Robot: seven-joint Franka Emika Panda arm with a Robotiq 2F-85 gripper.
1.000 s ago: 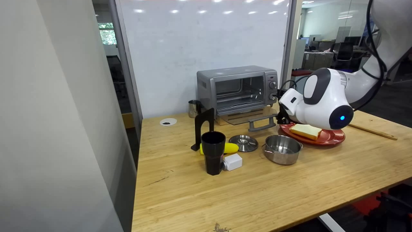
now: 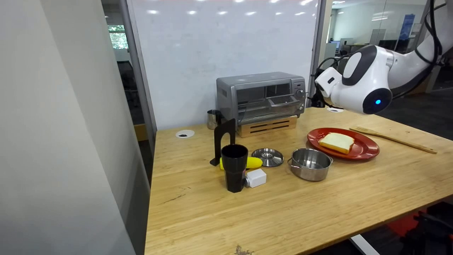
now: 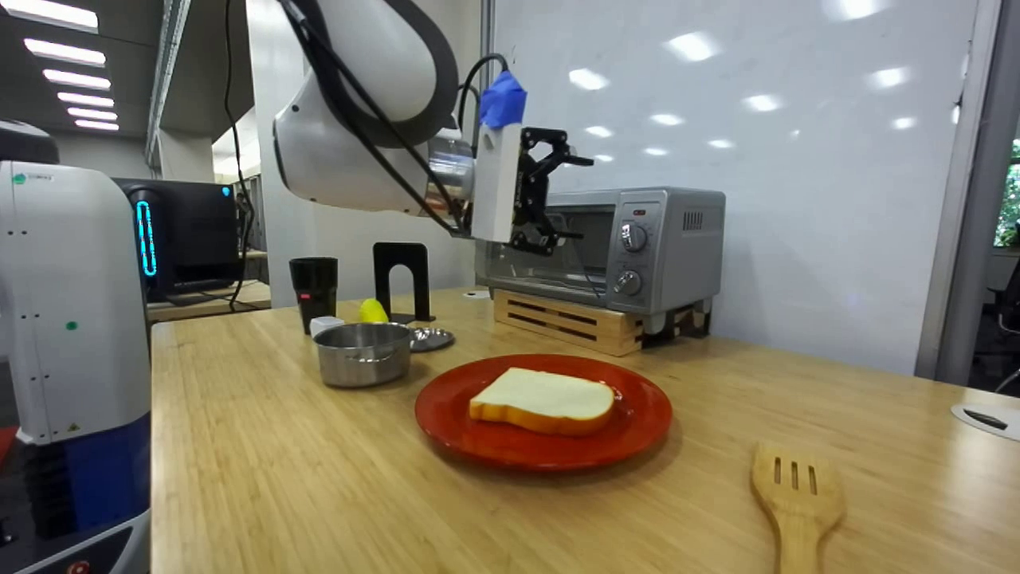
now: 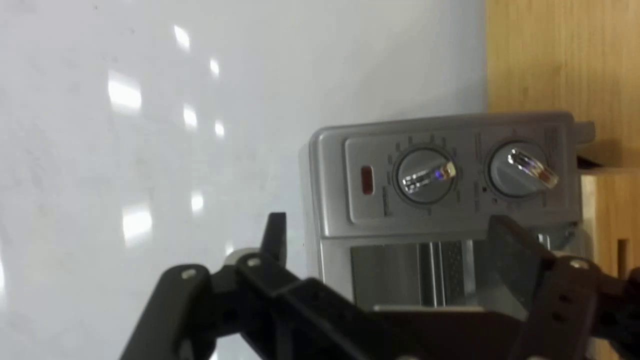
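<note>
The grey toaster oven [image 2: 262, 95] stands against the whiteboard on a slatted wooden stand. Its glass door [image 2: 263, 111] is raised most of the way, with a gap at the top above the door handle [image 2: 283, 102]. At the control end, my gripper [image 3: 576, 198] is open, its fingers spread wide with nothing seen between them. From the wrist view, the two knobs [image 4: 426, 176] lie ahead of the gripper. One dark finger [image 4: 514, 255] overlaps the door area; whether it touches the door I cannot tell.
A bread slice [image 3: 543, 400] lies on a red plate [image 3: 459, 435], with a wooden spatula [image 3: 799, 502] beyond. A steel pot [image 2: 312, 168], a lid [image 2: 268, 157], a black cup [image 2: 234, 168] and a white bottle [image 2: 256, 178] occupy the middle. The table's front [image 2: 271, 221] is clear.
The oven door has swung up from lying fully lowered to nearly closed. My arm has risen and moved back to the right of the oven's front.
</note>
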